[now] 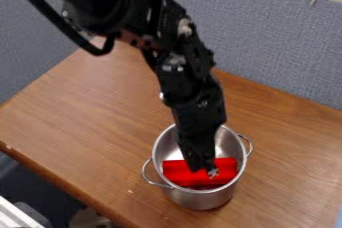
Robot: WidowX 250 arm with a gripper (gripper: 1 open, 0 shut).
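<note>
A silver pot (197, 197) with two wire handles stands near the front edge of the wooden table. Inside it lies a red rectangular object (183, 173). My black gripper (206, 166) reaches down into the pot from above, its tips over the red object. The gripper looks shut, and nothing clearly shows between the fingers, though they are dark and small.
The wooden table (80, 122) is clear to the left and right of the pot. A grey padded wall (274, 52) runs along the back. A white object (14, 217) sits below the table edge at lower left.
</note>
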